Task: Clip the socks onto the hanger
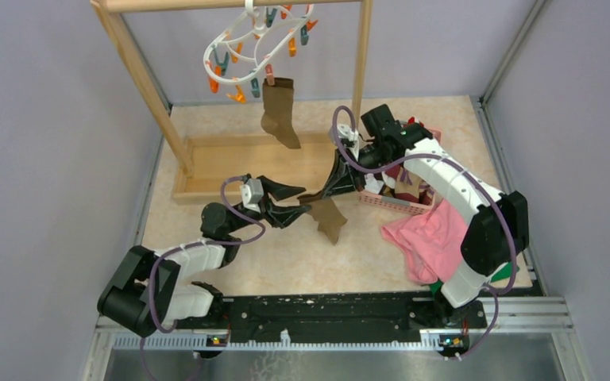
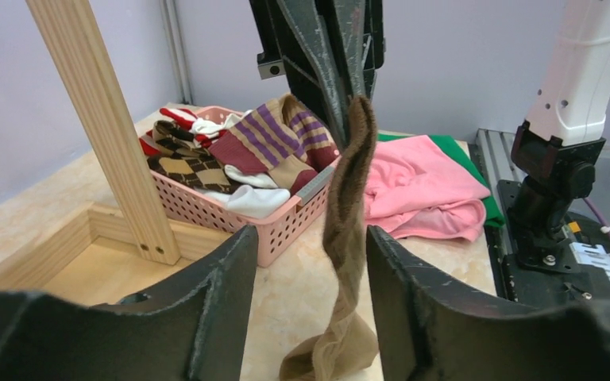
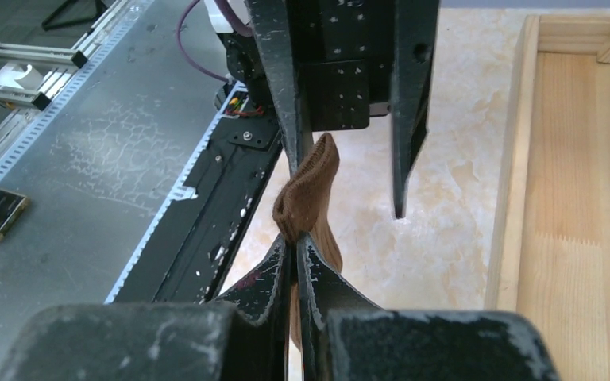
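A brown sock (image 1: 328,217) hangs by its cuff from my right gripper (image 1: 323,196), whose fingers are closed on the fabric in the right wrist view. Facing it from the left, my left gripper (image 1: 306,198) is part open. In the left wrist view the sock (image 2: 347,238) stands between the left fingers, nearer the right-hand one, and gaps show on both sides. A second brown sock (image 1: 279,111) hangs from a pink clip (image 1: 269,75) on the white oval hanger (image 1: 209,61). Several orange and teal clips hang around the hanger's ring.
Behind the right arm stands a pink basket (image 1: 391,204) of socks, with a pink cloth (image 1: 429,242) in front of it. A wooden frame post (image 1: 362,59) and shallow wooden tray (image 1: 206,163) sit at the back. The front middle of the table is clear.
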